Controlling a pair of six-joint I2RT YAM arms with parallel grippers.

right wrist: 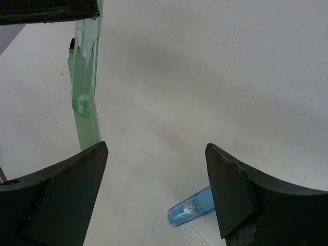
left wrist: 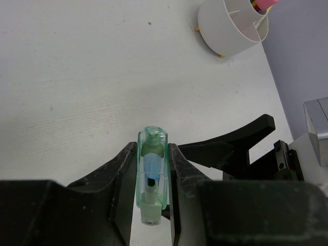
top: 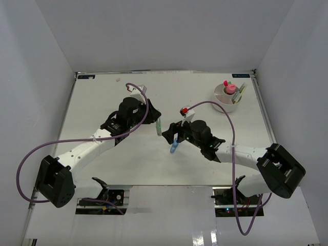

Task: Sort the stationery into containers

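My left gripper is shut on a clear green-tinted marker point(left wrist: 151, 200), held up off the table. In the top view the green marker point(top: 159, 127) hangs from the left fingers toward my right gripper point(top: 166, 134). That right gripper stands open, and its fingers are apart from the marker's lower end as far as shows. In the right wrist view the green marker point(right wrist: 85, 97) appears at upper left, behind the left finger's line. A blue marker point(top: 174, 146) lies on the table beneath the right gripper; one finger partly hides this blue marker point(right wrist: 192, 206).
At the far right stands a white divided container point(top: 226, 106) holding a pink item point(top: 231, 88) and several pens. The two arms are close together over mid-table. Bare table surrounds them, with grey walls at the sides and back.
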